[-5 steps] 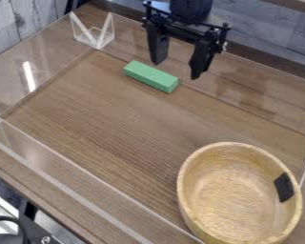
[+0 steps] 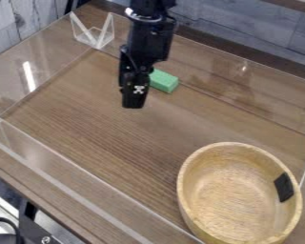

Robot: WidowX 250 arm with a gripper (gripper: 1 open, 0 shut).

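The black robot arm reaches down from the top middle, and its gripper [image 2: 133, 90] hangs over the wooden table, left of a small green block [image 2: 163, 80]. The gripper is open, with nothing seen between its fingers. The block lies flat, partly beside the arm.
A large beige round bin [image 2: 238, 205] with a dark handle patch sits at the lower right. Clear plastic pieces stand at the upper left and left edge. The middle and left of the wooden table [image 2: 91, 143] are bare.
The arm has swung from the upper right toward the left and downward, passing the green block. The block appears in the same place.
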